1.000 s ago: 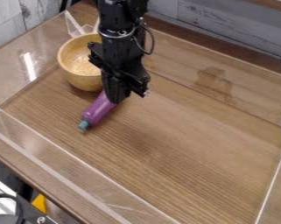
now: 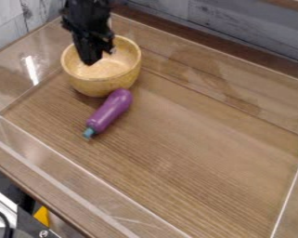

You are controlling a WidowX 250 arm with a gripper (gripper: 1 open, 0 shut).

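A purple eggplant-like toy (image 2: 109,113) with a teal tip lies on the wooden surface, just in front of a pale yellow bowl (image 2: 101,79). My black gripper (image 2: 84,46) is at the back left, over the rear part of the bowl, its fingers pointing down. It looks shut, with nothing visible between its fingers, though it is small and dark here.
The wide right and near parts of the wooden surface (image 2: 200,158) are clear. A white wall edge runs along the back, and dark cables with a small yellow item lie off the surface at the lower left.
My gripper has moved back and to the left, from above the purple toy to over the bowl's rear. The toy and bowl look unmoved.
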